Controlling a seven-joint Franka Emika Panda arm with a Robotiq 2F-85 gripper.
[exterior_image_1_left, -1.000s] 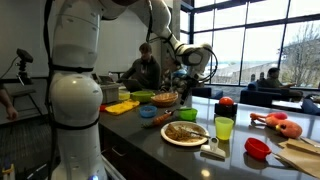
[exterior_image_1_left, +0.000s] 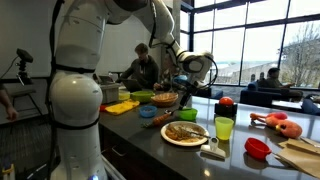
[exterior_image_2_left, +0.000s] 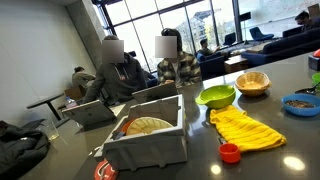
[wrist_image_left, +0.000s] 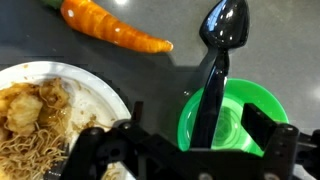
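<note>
A black spoon (wrist_image_left: 212, 88) lies across the small green bowl (wrist_image_left: 244, 98) in the wrist view, its head beyond the far rim. My gripper is open above them, one finger on either side of the spoon's handle, with a gap on both sides. In exterior view 1 the green bowl (exterior_image_1_left: 188, 114) stands behind the plate, beneath the gripper. A white plate (wrist_image_left: 98, 95) of noodles and chunks of food is to the left of the bowl, and an orange carrot (wrist_image_left: 118, 28) lies above it in the wrist view.
A yellow-green cup (exterior_image_1_left: 224, 127), a red bowl (exterior_image_1_left: 257, 149) and a wooden board (exterior_image_1_left: 300, 156) stand to the right. Toward the far left are a blue bowl (exterior_image_1_left: 147, 111) and a yellow cloth (exterior_image_2_left: 248, 129). A grey bin (exterior_image_2_left: 146, 148) sits at the table's end.
The arm's wrist and gripper have come down slightly over the green bowl. The plate, bowls and cup stay where they were.
</note>
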